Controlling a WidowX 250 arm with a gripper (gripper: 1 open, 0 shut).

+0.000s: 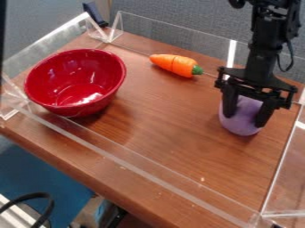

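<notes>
A black robot gripper (254, 98) hangs at the right of the table, down around a purple rounded object (238, 121) that rests on or just above the wood surface. The fingers overlap the top of the purple object; whether they are closed on it is not clear. A red bowl (57, 81) sits at the left, and an orange toy carrot (173, 63) with a green top lies at the back middle.
The wooden table (149, 160) has a clear middle and front. Clear low walls border it at the back, left, front and right. A dark cable lies beside the table at the lower left.
</notes>
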